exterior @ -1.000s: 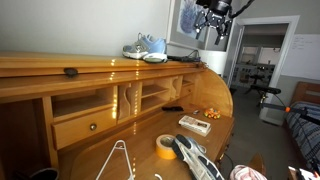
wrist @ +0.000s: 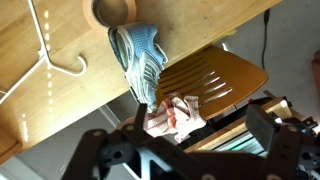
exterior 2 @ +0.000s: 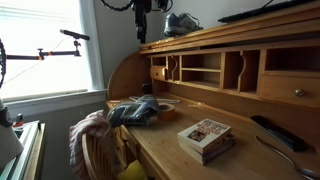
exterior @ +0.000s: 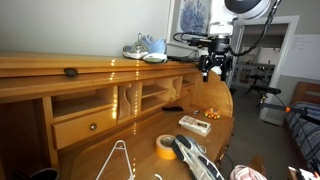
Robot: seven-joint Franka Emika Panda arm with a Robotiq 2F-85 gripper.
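Note:
High above the desk, my gripper is open, with nothing between its fingers; exterior view 2 shows it at the top, well clear of the surface. Below, a grey-blue shoe lies on the desk, also visible as a shoe at the front edge. Beside it rests an orange-brown tape roll. A white hanger lies farther along the wood. In exterior view 2, a box or thick book with a patterned top sits on the desk.
A wooden chair with a red-and-white cloth stands against the desk's front. Cubbyholes and small drawers line the back. Another shoe sits on the upper shelf. A dark flat object and eyeglasses or cable lie near the box.
My gripper has come down from near the top of exterior view 1 to about the height of the upper shelf. The desk objects have stayed put.

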